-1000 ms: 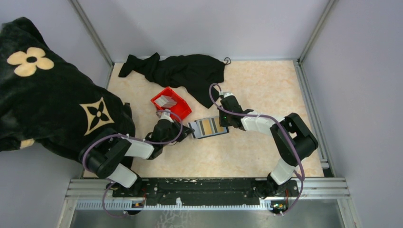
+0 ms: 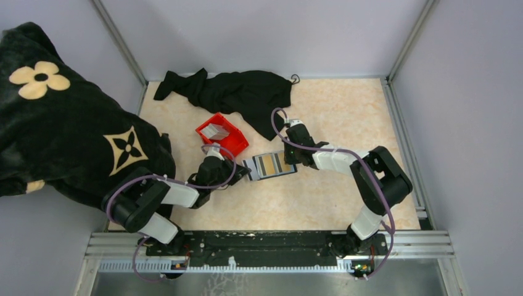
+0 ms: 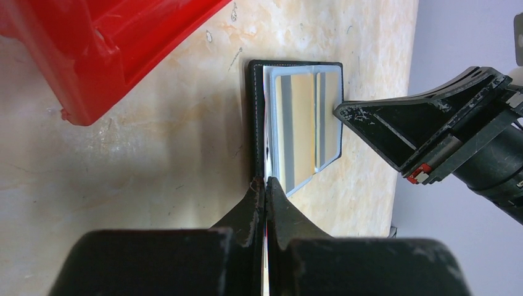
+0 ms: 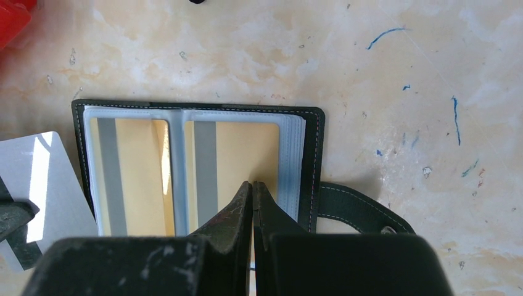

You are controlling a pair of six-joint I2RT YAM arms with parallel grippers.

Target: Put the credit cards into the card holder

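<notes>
The black card holder (image 4: 311,160) lies open on the table, gold-and-grey cards (image 4: 231,160) in its sleeves. A silver card (image 4: 46,185) is at the holder's left end in the right wrist view, held at my left gripper, whose fingers are shut on it; it appears edge-on in the left wrist view. My right gripper is shut, nothing visible between its fingers, its tips on or just over the holder's right-hand section.
A red bin (image 2: 237,142) with pale cards inside sits behind my left gripper. A black cloth (image 2: 234,92) lies at the back, and a large plush cushion (image 2: 74,135) fills the left. The right of the table is clear.
My left gripper and the silver card have shifted very slightly at the holder's left end. The right arm has stayed where it was.
</notes>
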